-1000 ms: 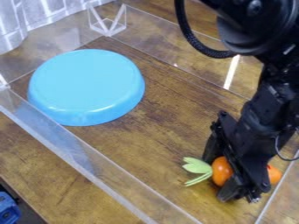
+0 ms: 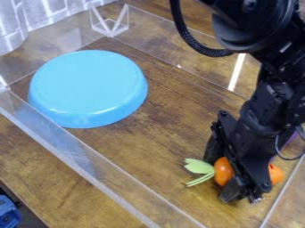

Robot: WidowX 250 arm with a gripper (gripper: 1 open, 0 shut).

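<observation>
An orange toy carrot [image 2: 223, 172] with pale green leaves [image 2: 198, 167] lies low at the lower right, partly hidden by the black gripper [image 2: 234, 178], whose fingers are around it. The leaves stick out to the left of the gripper. Whether the fingers press on the carrot is hard to make out, though they appear closed around its body. Part of the orange body also shows to the right of the fingers.
An upturned light blue plate or disc [image 2: 88, 87] rests on the wooden floor [image 2: 119, 169] at the upper left. Clear plastic walls border the area. A blue object [image 2: 6, 214] is at the lower left edge.
The gripper and arm have shifted slightly left and up, with the carrot moving a little along with them.
</observation>
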